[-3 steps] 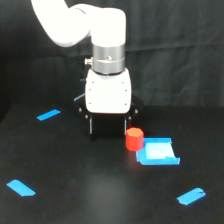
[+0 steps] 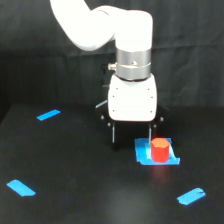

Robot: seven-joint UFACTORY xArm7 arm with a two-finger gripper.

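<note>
On the right, the red block stands over the blue-bordered white square, covering much of its middle. My gripper hangs just left of and behind the block. Its two thin dark fingers point down, spread apart, with only dark background between them. The right-hand finger is close to the block's upper left side; whether they touch is hard to tell.
Blue strips lie on the black table at the left back, the left front and the right front. Bare table fills the left and centre front.
My gripper has moved to the right. The red block has shifted right and toward the front, from the square's left edge to over its middle. The square has stayed in place.
</note>
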